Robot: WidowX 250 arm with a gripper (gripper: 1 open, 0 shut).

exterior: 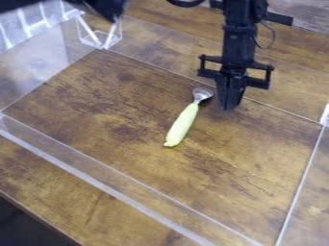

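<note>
A pale yellow-green, long item [183, 123], like a corn cob or courgette, lies on the wooden surface with a small silvery piece [202, 95] at its upper end. Just above and to the right of it is my black gripper [225, 94], pointing down; whether anything is between its fingers is hard to tell, and none of the long item is in it.
Clear plastic walls [110, 175] border the work area on the wooden table [77, 207]. A clear bracket [100, 34] stands at the back left. The left of the surface is clear.
</note>
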